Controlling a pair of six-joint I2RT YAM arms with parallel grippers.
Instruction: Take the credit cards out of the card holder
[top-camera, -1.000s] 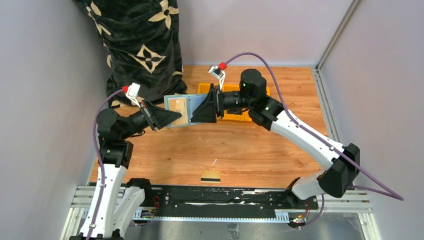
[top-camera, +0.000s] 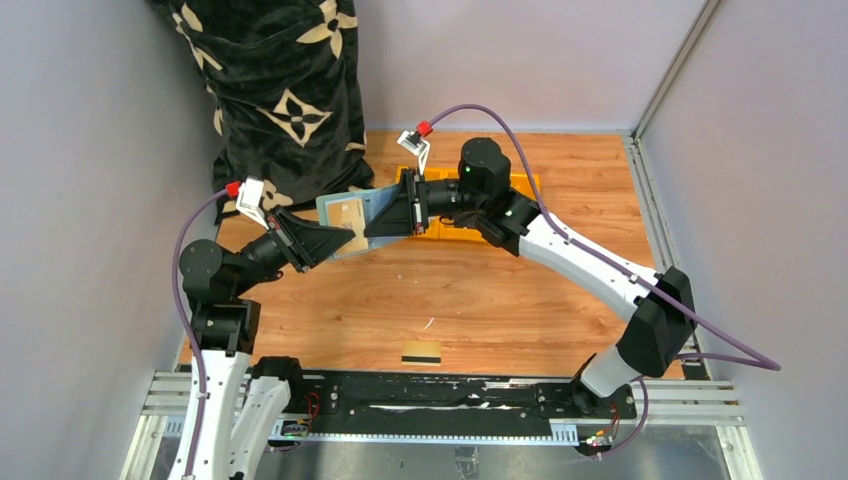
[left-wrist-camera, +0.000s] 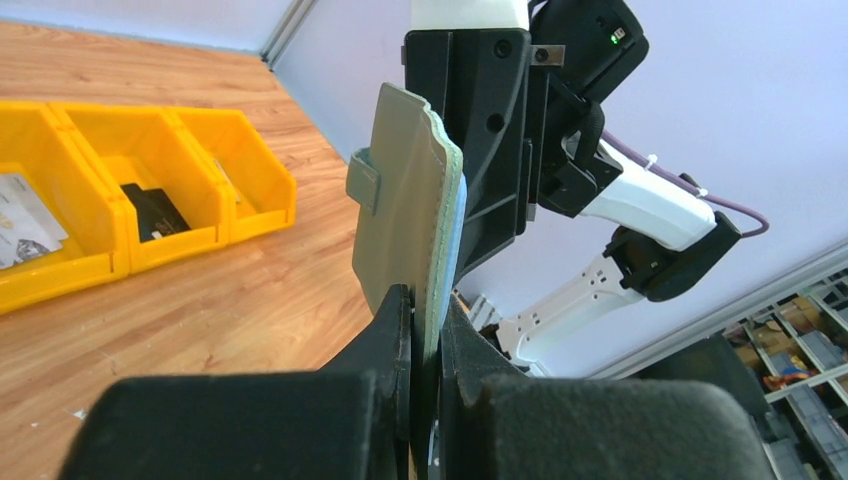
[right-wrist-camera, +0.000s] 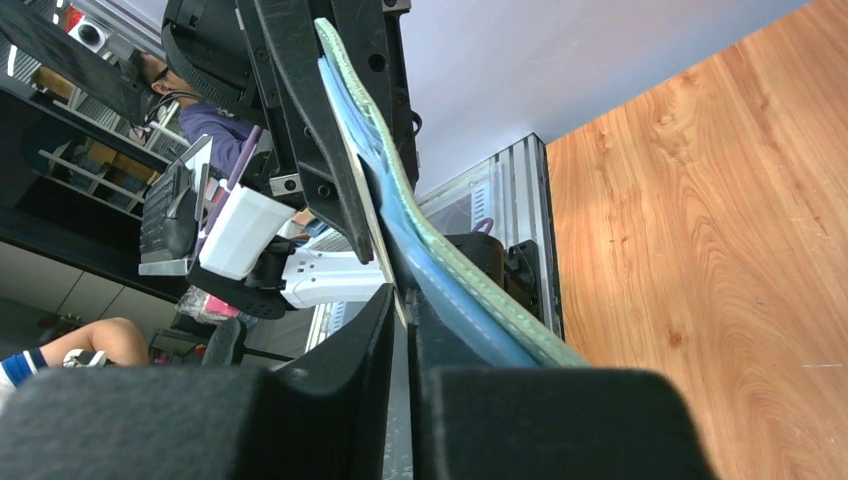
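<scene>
The pale blue-green card holder (top-camera: 325, 208) is held in the air, spread open, with a tan card (top-camera: 344, 214) showing on its left half. My left gripper (top-camera: 352, 242) is shut on the holder's lower edge; in the left wrist view the holder (left-wrist-camera: 400, 200) rises upright from between its fingers. From the right, my right gripper (top-camera: 372, 228) reaches over the holder's other half. In the right wrist view a thin pale card edge (right-wrist-camera: 372, 215) runs down to the narrow gap at the right fingertips, beside the blue lining (right-wrist-camera: 430, 265). Whether they grip it is hidden.
A gold card with a dark stripe (top-camera: 421, 352) lies near the table's front edge. Behind the right arm stands a yellow divided bin (left-wrist-camera: 190, 170) with a few items inside. Dark patterned cloth (top-camera: 290, 90) hangs at the back left. The middle of the table is mostly clear.
Both grippers and the holder between them have shifted a little left. The right gripper has moved further over the holder, closer to the tan card and the left fingertips.
</scene>
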